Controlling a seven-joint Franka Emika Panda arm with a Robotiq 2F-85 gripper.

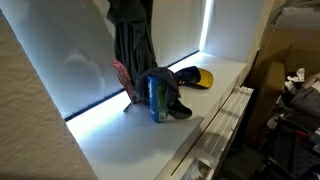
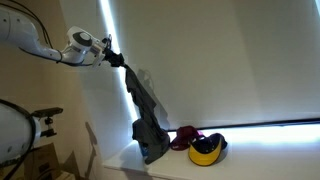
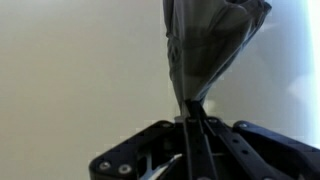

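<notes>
A dark grey cloth (image 1: 132, 48) hangs down in exterior view 1, its lower end bunched on the white ledge (image 1: 105, 145). In exterior view 2 my gripper (image 2: 116, 58) is high up at the left, shut on the top end of the cloth (image 2: 143, 100). The wrist view shows the cloth (image 3: 203, 45) gathered to a narrow neck at the fingertips of my gripper. Beside the cloth's lower end stands a blue can (image 1: 157, 100). My gripper is out of the picture in exterior view 1.
A dark cap with a yellow part (image 1: 196, 77) lies farther along the ledge. A dark red cap (image 2: 186, 137) sits by the cloth's foot, partly covered in exterior view 1. The ledge's near left part is clear. Below its front edge are cluttered items (image 1: 305, 95).
</notes>
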